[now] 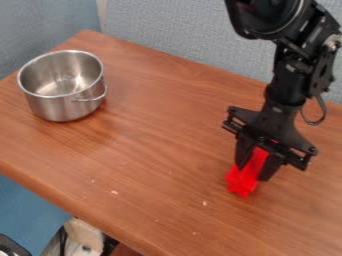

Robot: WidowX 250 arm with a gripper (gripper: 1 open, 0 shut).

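Note:
My gripper (pixel 262 160) is lowered at the right of the wooden table, its dark fingers around a red object (pixel 243 176), which shows below and between them near the tabletop. Whether the fingers are closed on it or only around it, I cannot tell.
A steel pot (pixel 63 92) with side handles stands at the far left of the table (pixel 147 170). The middle of the table is clear. Grey walls border the back, and the table's left edge drops to a blue surface (pixel 34 200).

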